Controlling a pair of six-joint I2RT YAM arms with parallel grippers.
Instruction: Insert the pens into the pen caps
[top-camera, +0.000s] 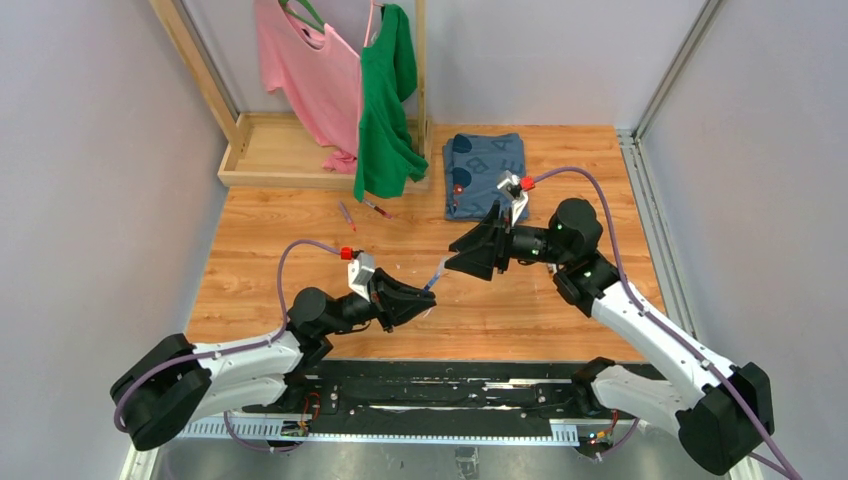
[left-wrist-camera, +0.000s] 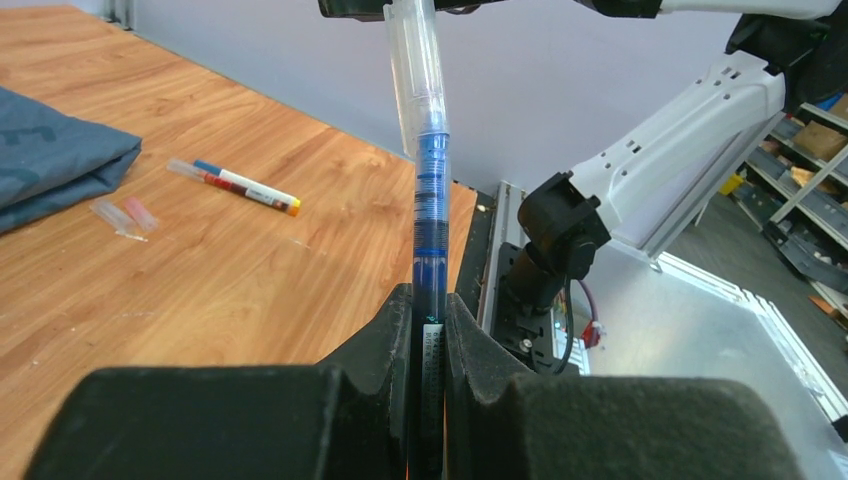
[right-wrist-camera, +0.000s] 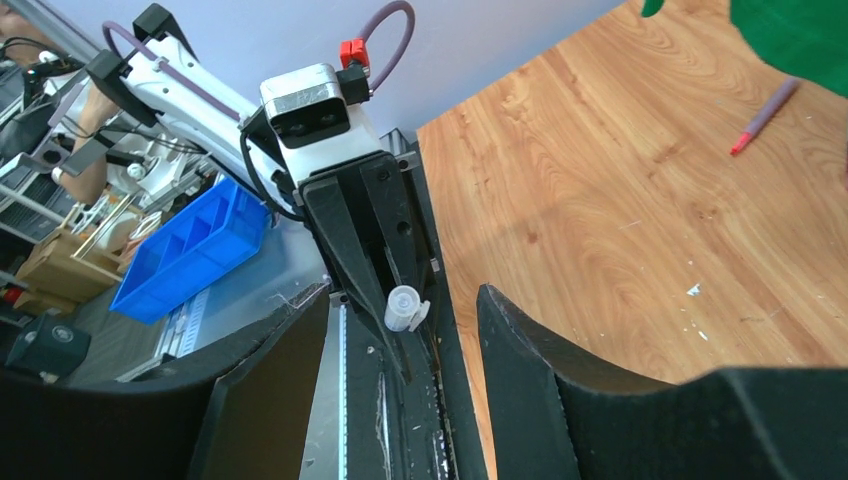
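Observation:
My left gripper (top-camera: 428, 299) is shut on a blue pen (left-wrist-camera: 430, 270) that tilts up from it, a clear cap (left-wrist-camera: 415, 70) on its upper end. From the right wrist view the clear cap (right-wrist-camera: 402, 308) appears end-on, between my open right gripper and the left arm. The right gripper (top-camera: 455, 257) hangs just beyond the cap's tip in the top view. Loose pens (top-camera: 347, 215) (left-wrist-camera: 245, 188) and clear cap pieces (left-wrist-camera: 118, 218) lie on the wooden table.
A folded blue cloth (top-camera: 484, 175) lies at the back. A wooden rack (top-camera: 240, 170) with a pink shirt (top-camera: 305, 70) and green top (top-camera: 385, 110) stands back left. The table's front centre is mostly bare wood (top-camera: 500, 330).

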